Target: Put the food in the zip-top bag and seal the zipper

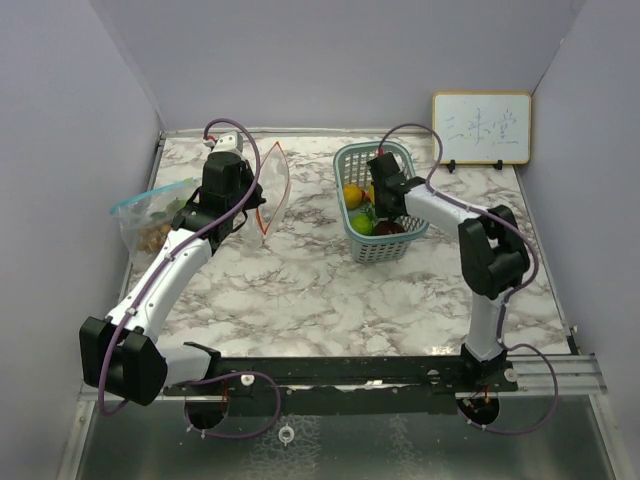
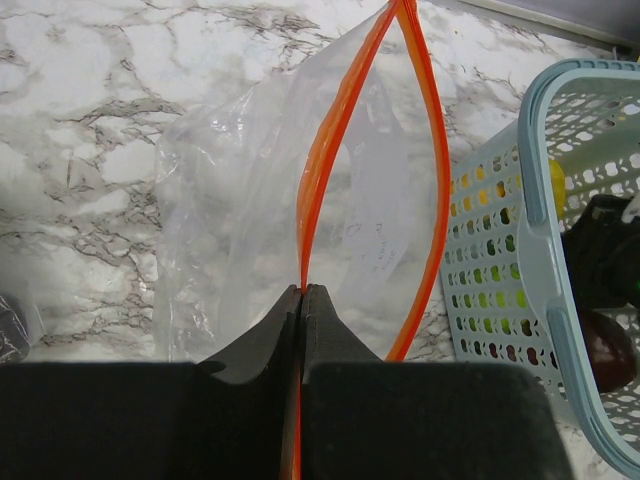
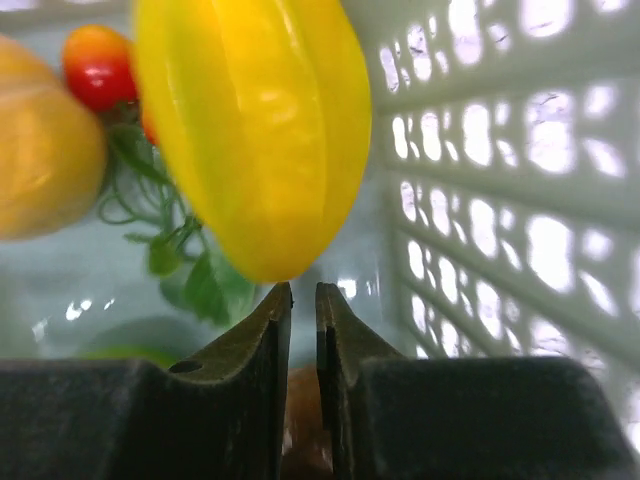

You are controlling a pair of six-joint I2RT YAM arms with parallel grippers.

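Note:
The clear zip top bag (image 2: 215, 240) with its orange zipper stands with its mouth spread apart. My left gripper is shut on one orange edge of that mouth. In the blue-grey basket (image 1: 376, 250) lie a yellow pepper (image 3: 270, 120), an orange fruit (image 1: 352, 196), a lime-green fruit (image 1: 362, 224), a small red tomato (image 3: 100, 68) and a dark reddish-brown item (image 1: 388, 228). My right gripper is down inside the basket, its fingertips just below the pepper's tip. A narrow gap shows between its fingers; whether anything is gripped there is unclear.
Another clear bag (image 1: 155, 222), with a blue zipper and brownish contents, lies at the left edge beside my left arm. A whiteboard (image 1: 482, 128) stands at the back right. Open marble tabletop (image 1: 310, 300) stretches in front of the bag and basket.

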